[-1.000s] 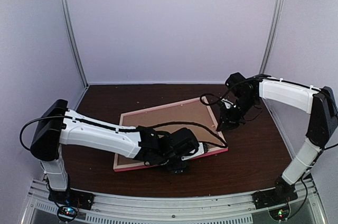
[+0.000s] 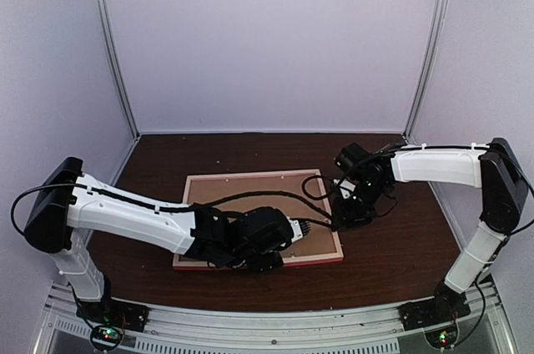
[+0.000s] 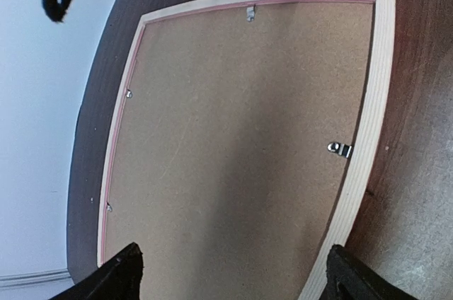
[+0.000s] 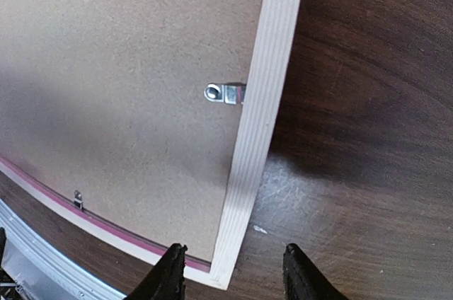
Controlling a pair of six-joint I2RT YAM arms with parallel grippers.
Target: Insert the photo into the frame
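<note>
A pale wooden frame [image 2: 200, 177] lies face down on the table, its brown backing board [image 3: 233, 102] inside the rim. No photo shows from this side. Small metal clips sit along the inner edge, among them a right-side clip [image 3: 340, 149] that reaches from the rim onto the board. My left gripper is open above the frame's near part, nothing between its fingers. Open and empty as well, my right gripper hangs over the near right corner, the frame's right rail [image 4: 258, 127] running up from between its fingers.
The dark table [image 2: 384, 262] is bare around the frame. Low metal rails [image 2: 275, 329] run along the front, and pale walls close the back and sides. Black cables [image 2: 275, 194] loop from both arms above the frame.
The frame was slanted a second ago and has turned straighter, shifting slightly left. Lately my right arm has moved left and nearer to the frame's right side; my left arm has shifted left.
</note>
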